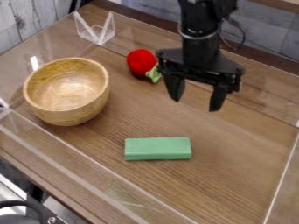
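The robot's gripper (193, 93) hangs at the upper centre right of the view over the wooden table, its dark fingers pointing down and apart. Nothing clear shows between them. A green block (158, 149) lies in the lower middle. A red round object (142, 61), with a small green piece beside it, sits at the back, left of the arm. A tan wooden bowl (66, 90) stands at the left.
A clear wire or plastic holder (96, 28) stands at the back left. The table (233, 175) is bare to the right and front. Dark cables show at the lower left corner.
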